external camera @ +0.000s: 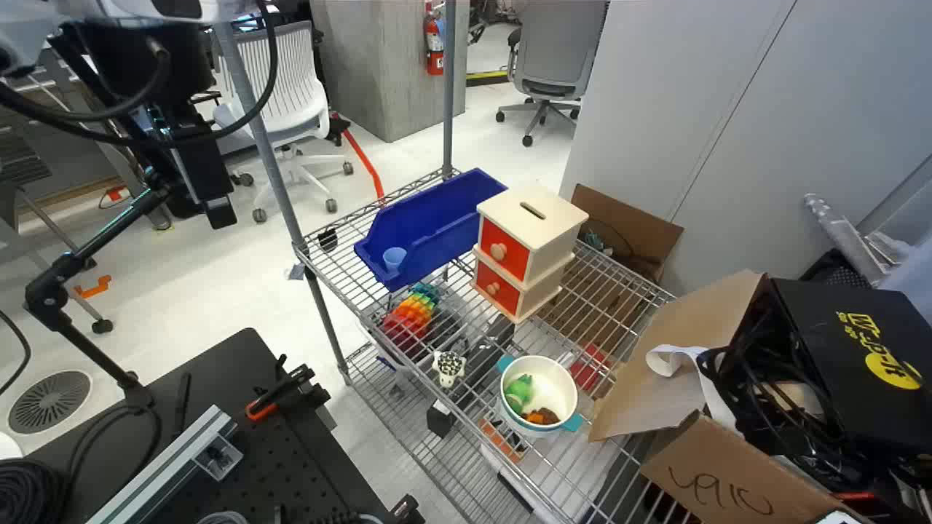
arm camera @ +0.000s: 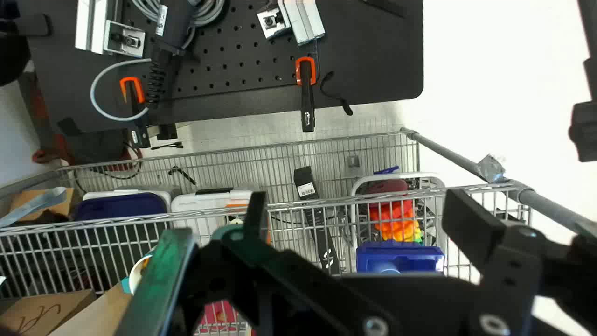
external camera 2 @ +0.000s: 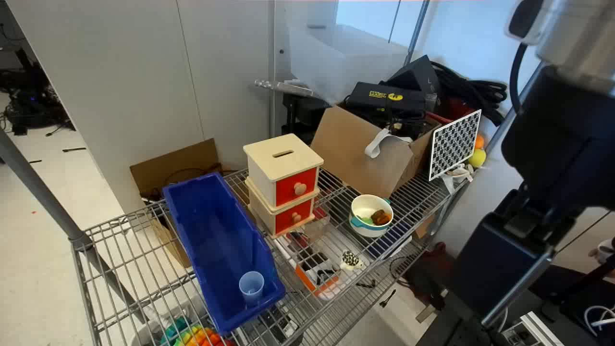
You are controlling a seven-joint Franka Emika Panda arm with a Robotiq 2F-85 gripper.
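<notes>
In the wrist view my gripper is open, its two black fingers wide apart with nothing between them. From exterior view 1 the arm hangs at the upper left, away from the wire shelf point(external camera: 603, 279). On that shelf sit a blue bin point(external camera: 432, 223) holding a light-blue cup point(external camera 2: 252, 286), and a wooden box point(external camera 2: 282, 161) with two red-fronted drawers, both shut. A white pot point(external camera 2: 370, 213) with teal handles contains a green toy point(external camera: 519, 393) and brown and orange pieces. Beside it lies a white, black-spotted toy point(external camera: 449, 367).
A cardboard box point(external camera: 677, 349) full of cables and black cases crowds one shelf end, near a checkered board point(external camera 2: 455, 144). Upright posts point(external camera: 271, 166) stand at the shelf's corners. A black pegboard table point(arm camera: 240, 61) with clamps and metal profiles faces the shelf.
</notes>
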